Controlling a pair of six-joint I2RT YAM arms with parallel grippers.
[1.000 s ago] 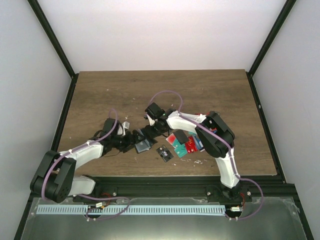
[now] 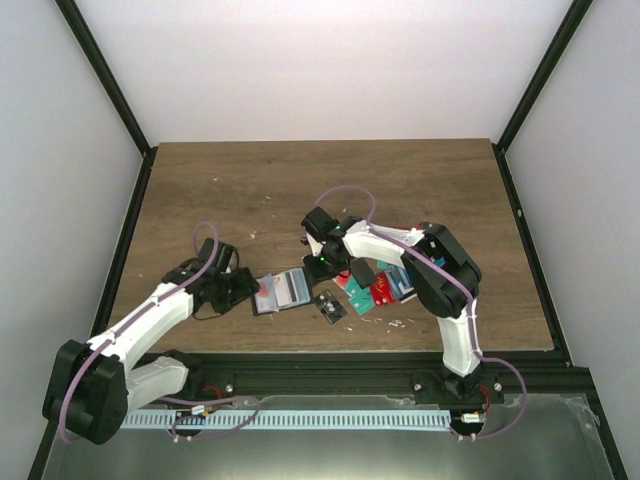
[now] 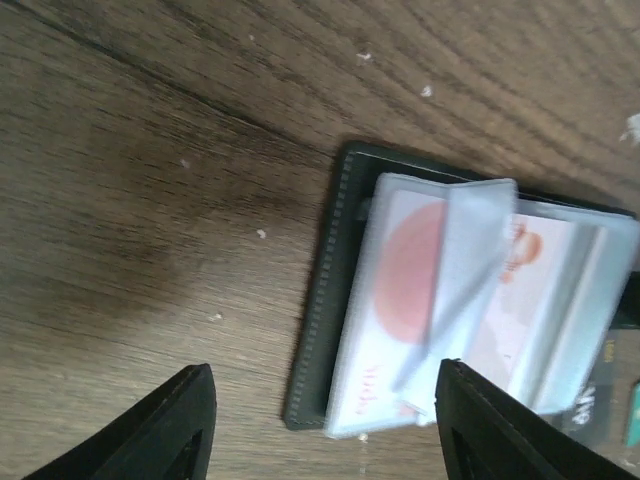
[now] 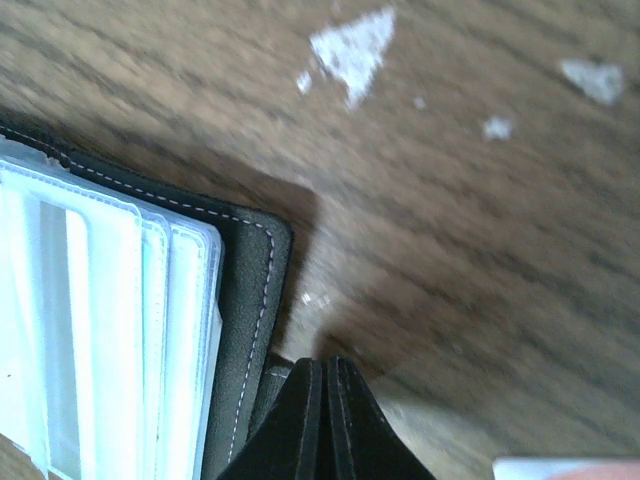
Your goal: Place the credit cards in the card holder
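The black card holder [image 2: 283, 291] lies open on the table, clear sleeves upward, with a pink-spotted insert [image 3: 410, 270] showing in the left wrist view. My left gripper [image 2: 250, 284] is at its left end, fingers apart and nothing between its fingers. My right gripper is shut on a dark tab [image 4: 272, 384] at the holder's right edge; the fingertips partly hide it. Right of the holder lie the loose cards: a black card [image 2: 329, 307], a teal card [image 2: 362, 301], a red card [image 2: 382, 289] and others partly under the right arm.
White scuffs [image 4: 355, 48] mark the wooden table [image 2: 250, 170]. The table's back half is clear. My right arm [image 2: 375, 248] stretches over the card pile, hiding some of it.
The left gripper has moved left to the holder's left end. The right gripper moved a little right, and the holder shifted right and turned straighter.
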